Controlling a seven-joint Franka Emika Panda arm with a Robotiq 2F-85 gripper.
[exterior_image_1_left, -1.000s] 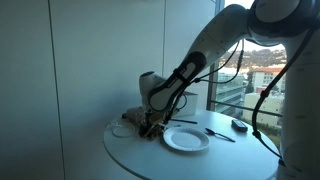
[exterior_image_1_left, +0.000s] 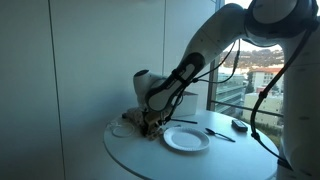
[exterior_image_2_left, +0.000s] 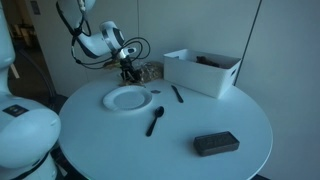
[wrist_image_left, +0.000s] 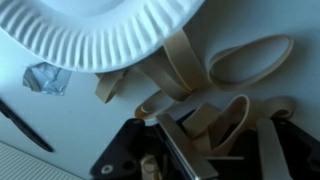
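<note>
Tan flat bands (wrist_image_left: 180, 60) lie in loose loops on the white table, beside and partly under the rim of a white paper plate (wrist_image_left: 100, 48). My gripper is low over the bands at the bottom of the wrist view, shut. A band loop passes by its fingers (wrist_image_left: 188, 150); whether any of it is pinched I cannot make out. In exterior view 2 the gripper (exterior_image_2_left: 130, 76) is behind the plate (exterior_image_2_left: 127, 98), with a tan heap (exterior_image_2_left: 150, 70) close by. Its tips are dark and small there.
A white box (exterior_image_2_left: 200, 72) stands at the back right. A dark block (exterior_image_2_left: 216, 143), a black spoon (exterior_image_2_left: 154, 121) and a dark knife (exterior_image_2_left: 177, 94) lie on the table. A small silver packet (wrist_image_left: 46, 78) is near the plate. The front of the table is mostly clear.
The gripper and wrist have shifted slightly left in exterior view 1, staying low over the table by the bands. The plate has not visibly moved.
</note>
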